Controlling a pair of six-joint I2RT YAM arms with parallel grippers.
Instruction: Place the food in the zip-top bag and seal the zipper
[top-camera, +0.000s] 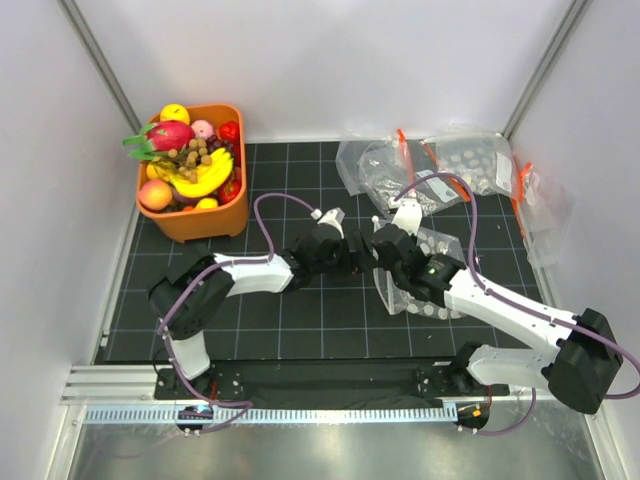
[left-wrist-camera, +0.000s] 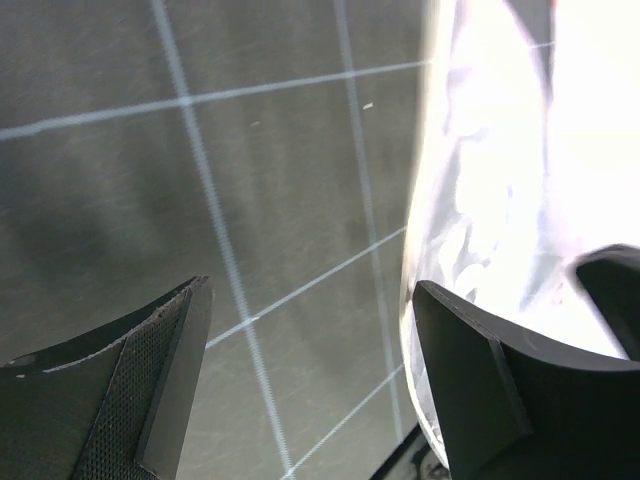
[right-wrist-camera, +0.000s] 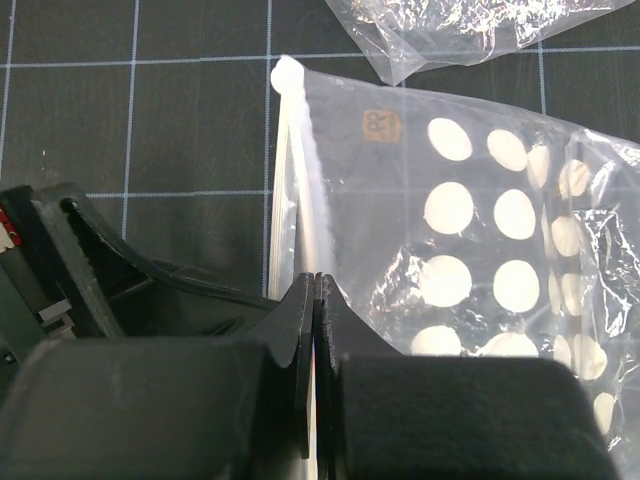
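A clear zip-top bag with white dots (top-camera: 440, 243) lies on the right of the dark mat, partly hidden under my right arm. In the right wrist view, my right gripper is shut on the bag's opening edge (right-wrist-camera: 290, 150). On the left, my left gripper is at that edge. Its fingers are part open, with only mat between them; the bag's pale rim (left-wrist-camera: 412, 250) runs against the right finger (left-wrist-camera: 450, 330). Fruit and vegetables, with bananas (top-camera: 205, 178) on top, fill an orange bin (top-camera: 205, 228) at the back left. No food shows in the bag.
Other clear bags (top-camera: 400, 180) with orange zippers lie along the back right, and one (top-camera: 540, 210) leans by the right wall. Free mat (top-camera: 290, 330) spreads between the bin and the bag. Both grippers are very close together.
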